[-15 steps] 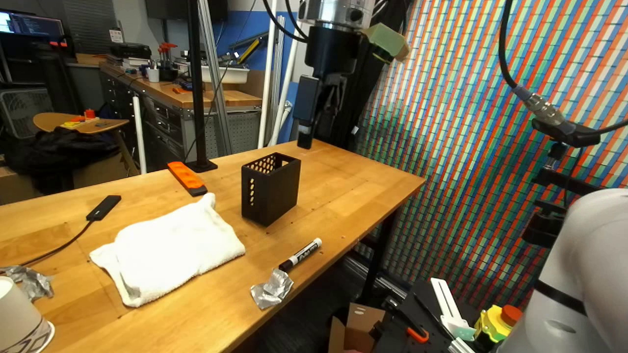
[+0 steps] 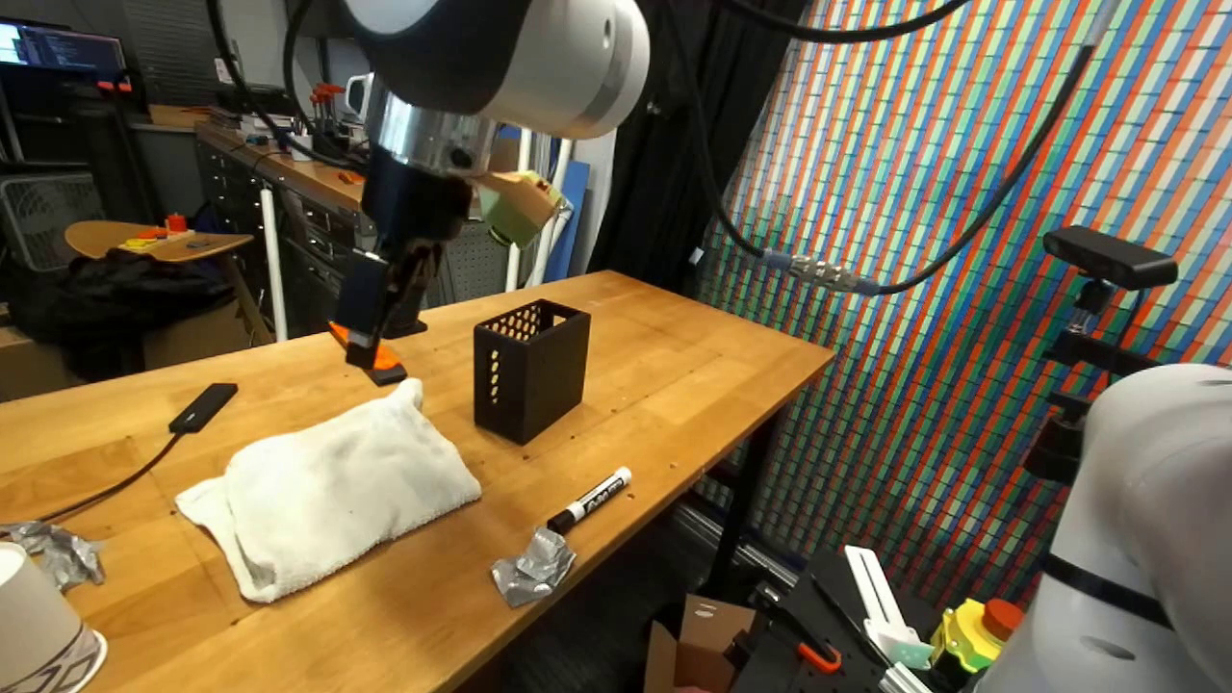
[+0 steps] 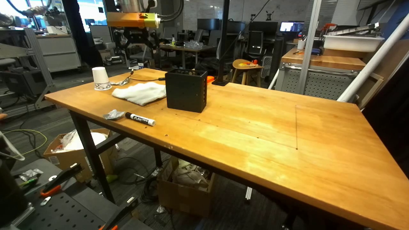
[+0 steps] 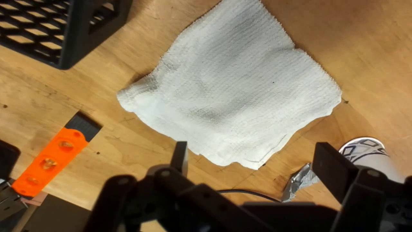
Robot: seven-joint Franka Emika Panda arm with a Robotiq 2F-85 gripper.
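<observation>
In the wrist view my gripper stands open, its fingers wide apart with nothing held between them. Below it lies a rumpled white towel point(image 4: 231, 85), spread flat on the wooden table; exterior view 1 also shows the towel point(image 2: 346, 491), with the gripper point(image 2: 375, 341) above the table near its far side. A black perforated bin point(image 2: 533, 375) stands upright to the right of the towel. Toward the front edge, a black-and-white marker point(image 2: 595, 499) lies beside a crumpled silver piece point(image 2: 533, 566).
An orange tool point(image 4: 50, 162) lies near the bin. A patterned paper cup point(image 3: 101, 78), another silver scrap point(image 4: 301, 181) and a cabled black device point(image 2: 203, 406) are around the towel. Exterior view 2 shows the table's right half point(image 3: 268, 122) clear.
The arm has swung left in exterior view 1, from beyond the bin to above the table's far side near the towel. The objects on the table stay where they were.
</observation>
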